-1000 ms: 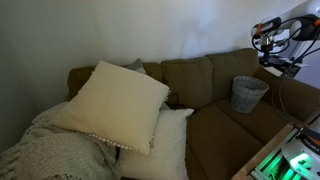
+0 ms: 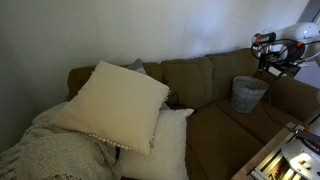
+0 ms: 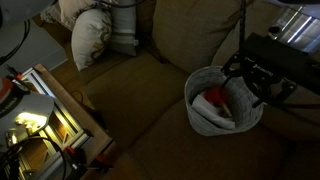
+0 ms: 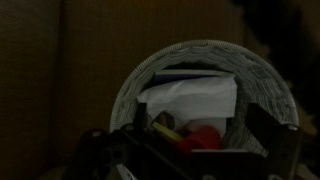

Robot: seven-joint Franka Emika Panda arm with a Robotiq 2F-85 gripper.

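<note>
My gripper [image 2: 267,68] hangs open just above the woven grey basket [image 2: 248,95], which stands on the brown sofa. In exterior view 2 the gripper [image 3: 246,88] is over the right side of the basket [image 3: 195,112]. Looking down in the wrist view, the dark fingers [image 4: 272,135] spread across the lower part of the basket's opening. Inside lie a white cloth or paper [image 4: 195,98], a red item [image 4: 203,138] and a thin yellowish item [image 4: 168,130]. Nothing shows held. Dim light hides the details of the contents.
White cushions [image 2: 115,105] and a knitted blanket [image 2: 55,155] fill the sofa's left side. The seat [image 2: 213,135] left of the basket is bare. A wooden table edge [image 3: 95,140] with equipment stands in front, and the sofa back [image 2: 190,80] rises behind.
Over the last second my gripper has come down a little toward the basket. The basket and cushions have stayed in place.
</note>
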